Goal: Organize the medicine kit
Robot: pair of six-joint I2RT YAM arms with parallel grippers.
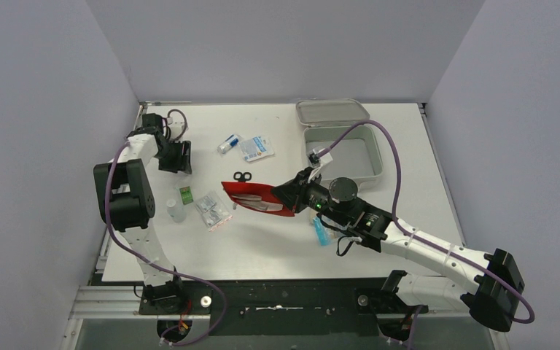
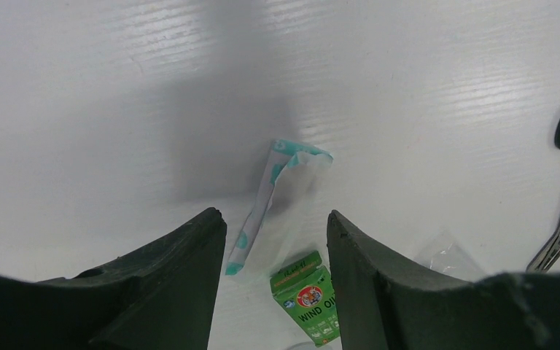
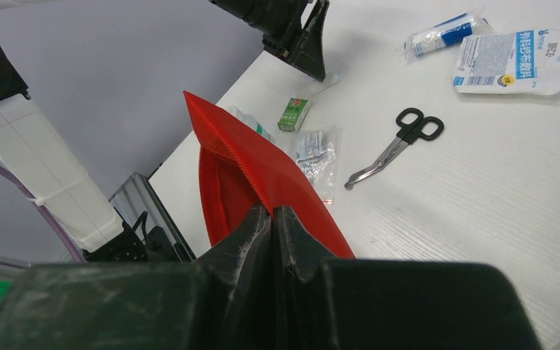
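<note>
In the top view my right gripper [image 1: 289, 195] is shut on the edge of a red pouch [image 1: 242, 191], held above the table with its mouth gaping and pale packets inside. The right wrist view shows the pouch's red fabric [image 3: 262, 164] pinched between the fingers. My left gripper stands open over a thin clear packet [image 2: 281, 200] with teal edges, lying on the table and apart from the fingers. Beside that packet is a green box [image 2: 313, 302]. Scissors [image 1: 242, 176], a clear bag [image 1: 213, 210] and a bottle [image 1: 176, 211] lie nearby.
A grey open case [image 1: 370, 149] stands at the back right, its inside looking empty where it shows. A rolled bandage [image 1: 228, 144] and a white-blue packet [image 1: 257, 148] lie at the back middle. Blue-edged packaging [image 1: 321, 232] lies partly under the right arm.
</note>
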